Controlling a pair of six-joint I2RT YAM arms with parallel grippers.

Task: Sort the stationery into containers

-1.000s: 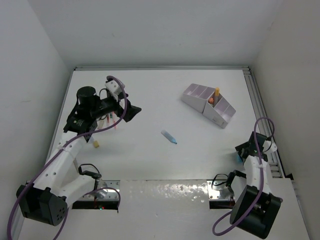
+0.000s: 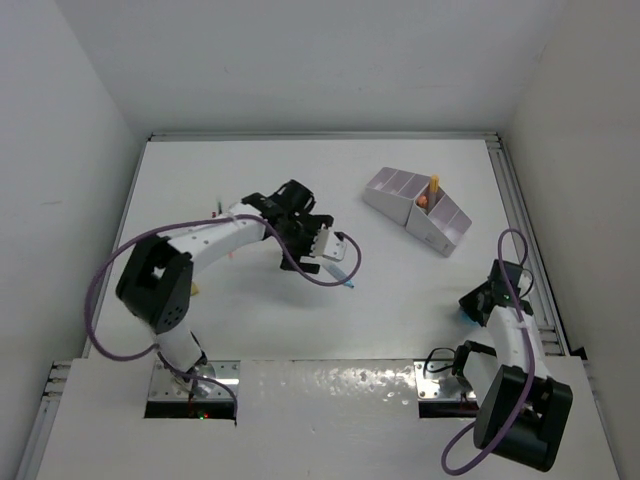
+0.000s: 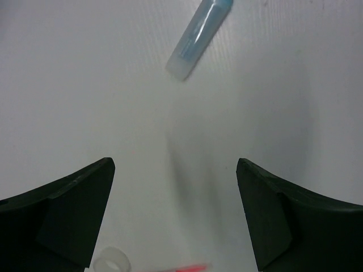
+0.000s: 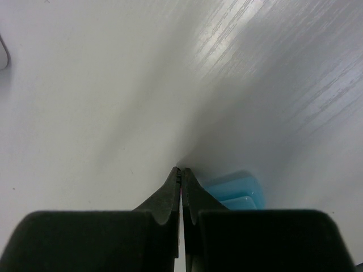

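My left gripper is over the middle of the table with its fingers apart, nothing between them. A pale blue marker-like stick (image 3: 198, 37) lies beyond its fingertips, and a red item (image 3: 190, 268) shows at the lower edge of the left wrist view. My right gripper is shut at the table's right side, nothing visible between its tips; a blue object (image 4: 238, 186) lies beside and partly behind its fingers. Grey sectioned containers (image 2: 438, 230) stand at the back right, with an upright yellow item (image 2: 434, 183) in one.
Small stationery items, including a yellow one (image 2: 194, 288), lie at the table's left, partly hidden by the left arm. The back middle and front middle of the table (image 2: 300, 160) are clear.
My left arm has swung rightward and lower from the left side toward the blue stick in the middle. The right gripper has shifted slightly left and toward the front.
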